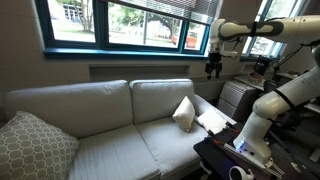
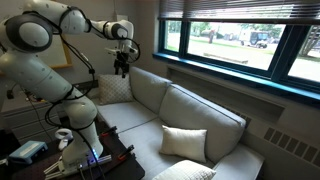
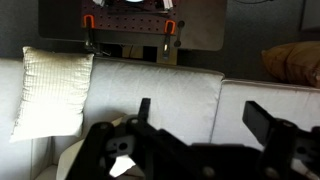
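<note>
High over the sofa hangs my gripper, its two dark fingers [image 3: 143, 110] spread wide in the wrist view with nothing gripped between them. The gripper [image 1: 213, 70] is also well clear of the cushions in exterior view 1. On the grey sofa [image 1: 95, 105], a patterned pillow [image 1: 36, 150] leans at the near left and a white pillow [image 1: 184, 114] stands against the backrest. Exterior view 2 has a white pillow [image 2: 183, 143] on the seat. A cream pillow [image 3: 53, 93] lies at left in the wrist view; the gripper partly covers another pale pillow [image 3: 116, 163].
The dark robot table [image 3: 213, 25] borders the sofa seat. Behind the sofa runs a blue window sill [image 1: 125, 54] with blinds above. A grey cabinet [image 1: 238, 98] stands beyond the arm. Open air surrounds the gripper.
</note>
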